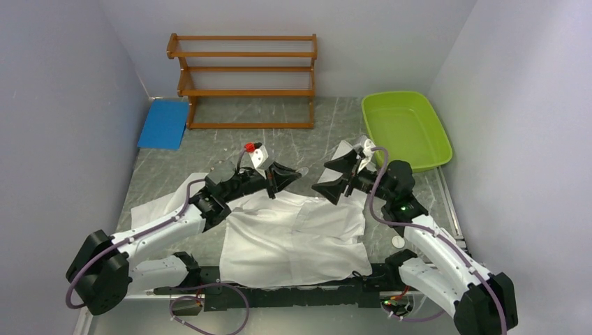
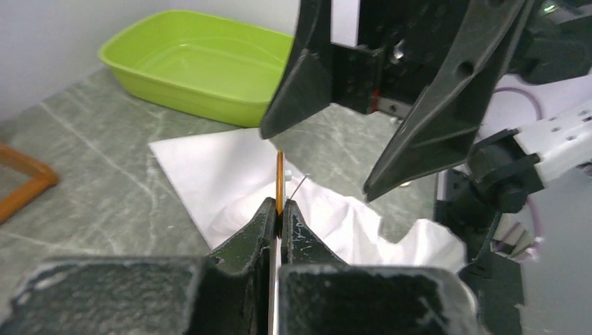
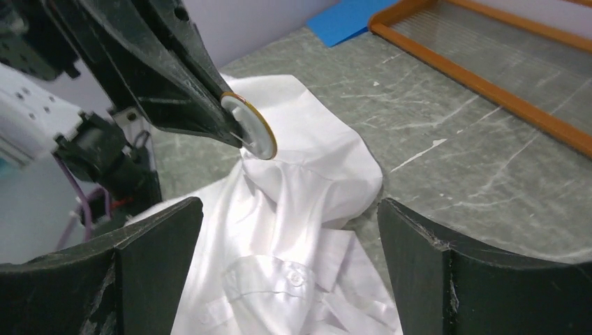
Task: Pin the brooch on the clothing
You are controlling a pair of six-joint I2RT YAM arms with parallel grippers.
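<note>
My left gripper [image 1: 296, 173] is shut on a small round brooch with a thin pin sticking out, seen edge-on in the left wrist view between the fingertips. My right gripper [image 1: 322, 178] stands open to the right of it, apart from the brooch, with nothing between its fingers. White clothing [image 1: 293, 244] lies rumpled on the grey table below both grippers, with part reaching left and part up toward the tray.
A green tray [image 1: 405, 101] sits at the back right, a wooden rack [image 1: 251, 125] at the back, a blue board [image 1: 163, 124] at the back left. Bare table [image 1: 157, 164] shows between them.
</note>
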